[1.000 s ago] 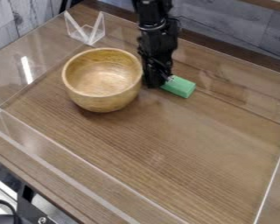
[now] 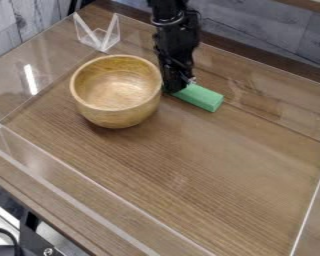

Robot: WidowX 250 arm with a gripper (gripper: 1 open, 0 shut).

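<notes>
A wooden bowl (image 2: 116, 92) sits on the wooden table (image 2: 190, 180) at the upper left. Just right of it lies a green block (image 2: 199, 98). The black robot gripper (image 2: 171, 80) reaches down from the back, low between the bowl's right rim and the block's near-left end. Its fingertips are small and dark, partly hidden, and appear shut; whether they touch the block is unclear.
Clear bracket-like pieces stand at the table's back left and left edge. A wall runs along the back. The front and right of the table are clear.
The gripper has shifted slightly and more of the green block shows to the right of the bowl. The bowl looks nearly unmoved.
</notes>
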